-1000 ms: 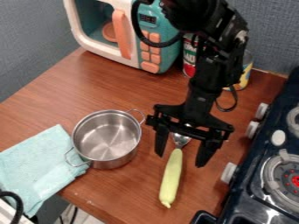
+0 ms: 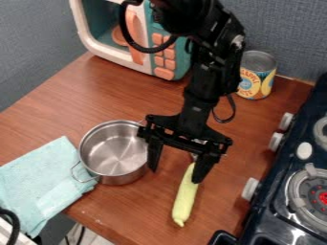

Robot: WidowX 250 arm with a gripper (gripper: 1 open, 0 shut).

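My black gripper (image 2: pixel 179 151) hangs over the counter just right of a steel pot (image 2: pixel 111 155), its two fingers spread apart. A pale yellow corn-like item (image 2: pixel 185 196) lies lengthwise on the wooden counter (image 2: pixel 64 110) below and right of it. The upper end of that item, with something silvery there, is largely behind the gripper. I cannot tell what, if anything, is between the fingers.
A light blue cloth (image 2: pixel 32 177) lies left of the pot. A toy stove (image 2: pixel 288 201) fills the right edge. A can (image 2: pixel 255 78) and a toy microwave (image 2: pixel 115 33) stand at the back. The left counter has a cloth and a pot on it.
The gripper has moved left, toward the pot, over the last second. The pot, yellow item and cloth have stayed where they were.
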